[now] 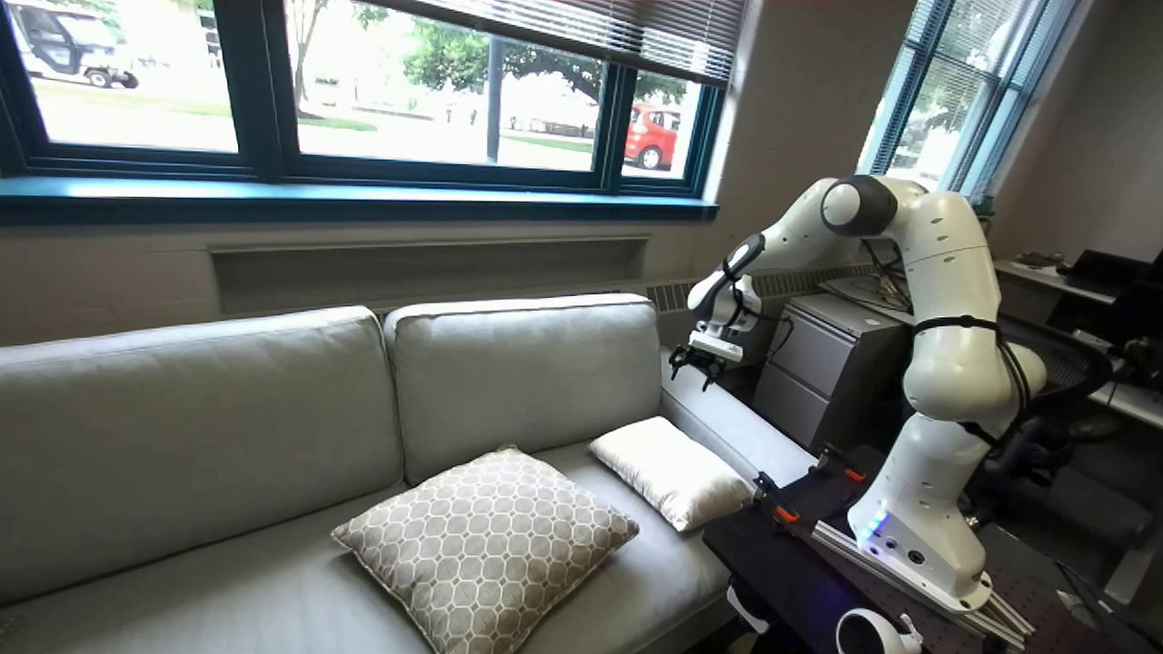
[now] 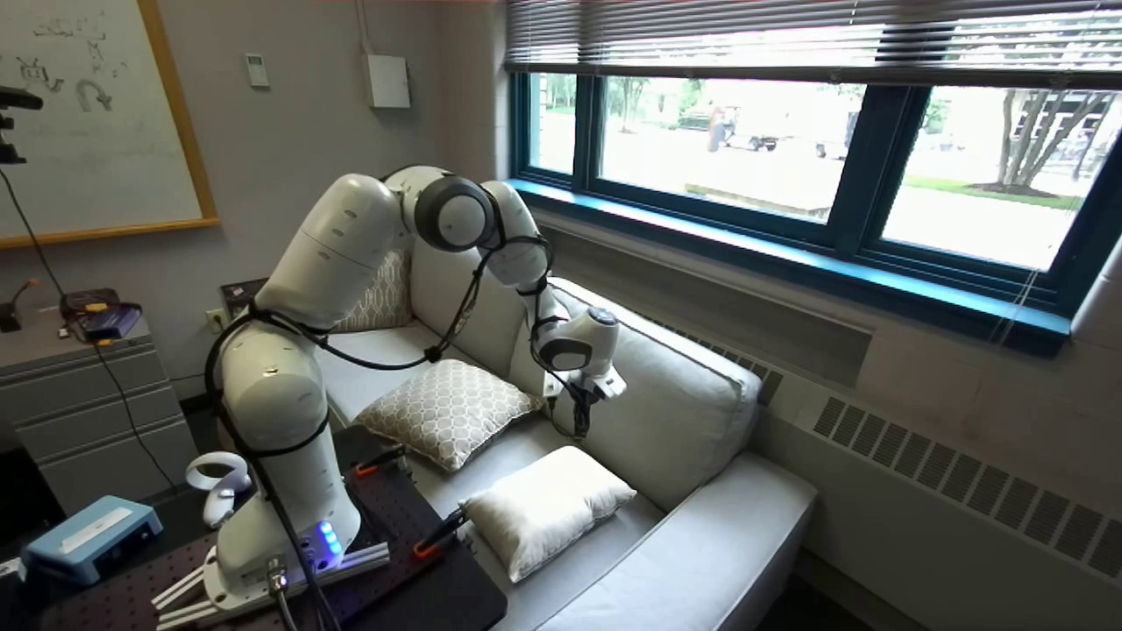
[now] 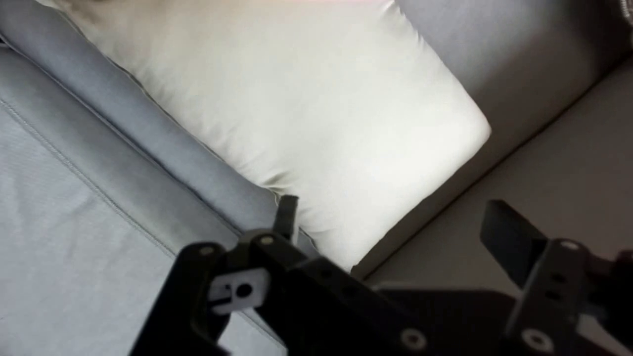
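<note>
A plain white pillow [image 1: 672, 469] lies on the sofa seat at the armrest end; in the wrist view the pillow [image 3: 332, 107] fills the upper middle. Left of it in exterior view 1, the larger patterned pillow [image 1: 491, 540] rests on the seat. My gripper [image 1: 698, 369] hangs in the air near the armrest and backrest, above the white pillow and apart from it. Its fingers are spread wide, and nothing is between them. From the other side, the white pillow [image 2: 549, 506] sits in front of and below the gripper [image 2: 581, 419].
The grey sofa's armrest [image 1: 741, 420] and backrest cushion [image 1: 523, 376] border the seat. A dark table [image 2: 463, 589] with orange-tipped clamps [image 1: 776, 500] stands at the sofa's front. Seat space at the left in exterior view 1 is clear.
</note>
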